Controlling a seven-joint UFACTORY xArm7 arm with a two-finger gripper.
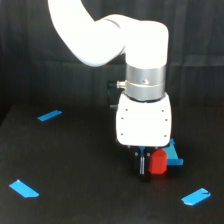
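My gripper [146,164] points down at the dark table, right of the middle in the camera view. Its two dark fingers stand close together, with only a narrow gap. Just to their right is a small red block [159,162], close against the right finger; whether they touch is unclear. A blue piece [173,154] shows behind and to the right of the red block, partly covered by the gripper and the block. I cannot tell whether anything is held between the fingers.
Blue tape strips lie on the table at the back left [49,115], front left [23,188] and front right [195,197]. The left half of the dark surface is bare except for two blue tape strips. A dark curtain hangs behind.
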